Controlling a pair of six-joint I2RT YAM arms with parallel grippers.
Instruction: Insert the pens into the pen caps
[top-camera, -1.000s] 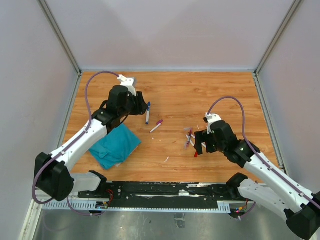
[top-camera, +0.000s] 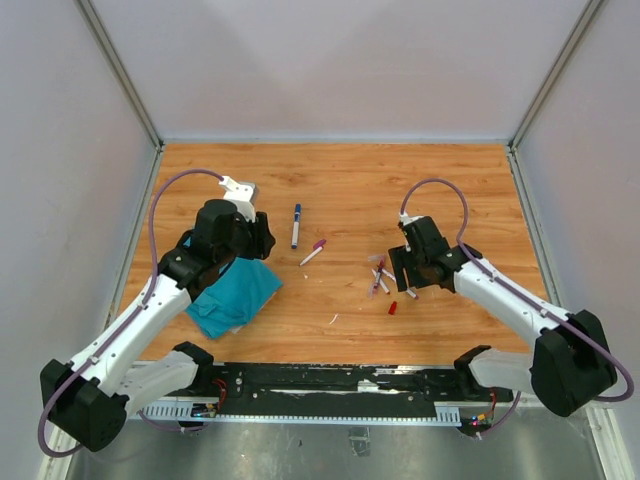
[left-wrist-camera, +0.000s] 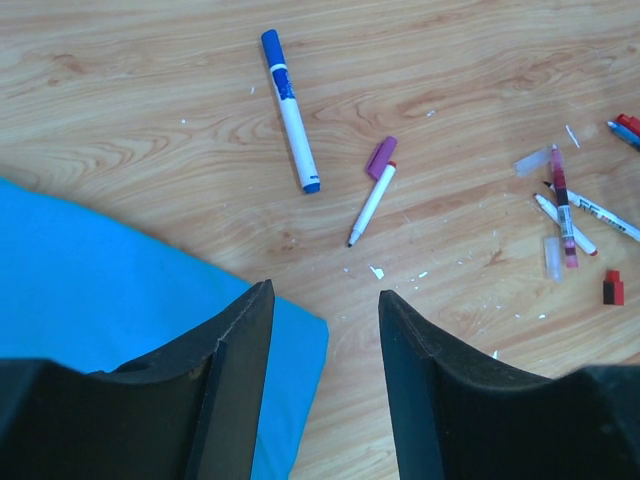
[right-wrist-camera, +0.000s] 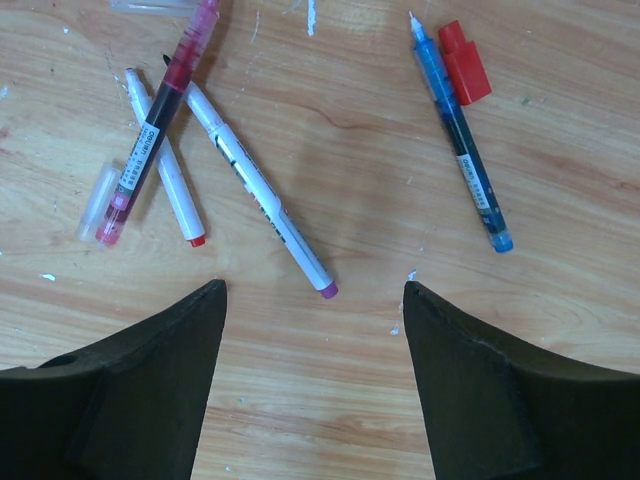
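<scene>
My left gripper is open above the blue cloth's edge, nothing between its fingers. In the left wrist view lie a blue marker (left-wrist-camera: 293, 122), a white pen (left-wrist-camera: 370, 207) and a purple cap (left-wrist-camera: 381, 157). My right gripper is open over a pen cluster: a white pen with purple end (right-wrist-camera: 262, 195), a red-tipped white pen (right-wrist-camera: 178, 187), a pink pen (right-wrist-camera: 147, 148) beside a clear cap (right-wrist-camera: 100, 198). A blue pen (right-wrist-camera: 460, 155) lies beside a red cap (right-wrist-camera: 463, 62).
A blue cloth (top-camera: 235, 299) covers the left front of the wooden table (top-camera: 340, 180), partly under the left arm. The back and centre of the table are mostly clear. Small white scraps lie near the pens.
Both arms have moved: my left gripper drew back toward the left, and my right arm shifted toward the back of the table. The pens lie as before.
</scene>
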